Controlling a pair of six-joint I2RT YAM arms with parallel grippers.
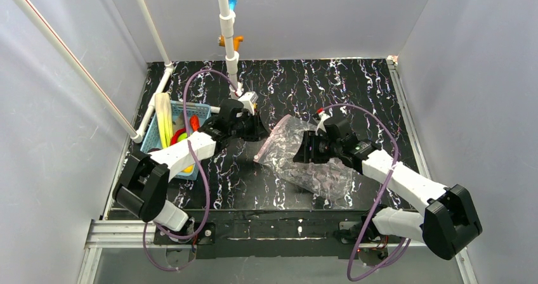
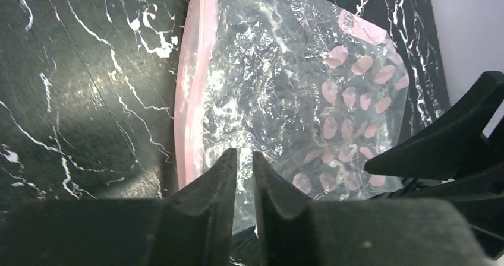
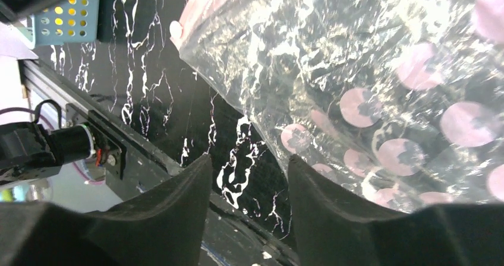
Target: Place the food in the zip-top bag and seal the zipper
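Observation:
The clear zip top bag (image 1: 288,151) lies on the table, its pink zipper edge (image 2: 196,82) facing left and the pink-dotted part (image 2: 356,94) away from it. No food shows in it. Over the zipper edge, my left gripper has its fingertips a narrow gap apart, with nothing visibly held. My right gripper is above the bag near its front side, fingers apart and nothing between them. Food sits in the blue basket (image 1: 143,149) at the left: a pale long vegetable (image 1: 163,118), a red piece (image 1: 194,122) and others, partly hidden by the left arm.
A white post (image 1: 226,27) rises behind the left gripper. The table (image 1: 368,87) is bare at the back and right. The front rail (image 1: 273,230) borders it.

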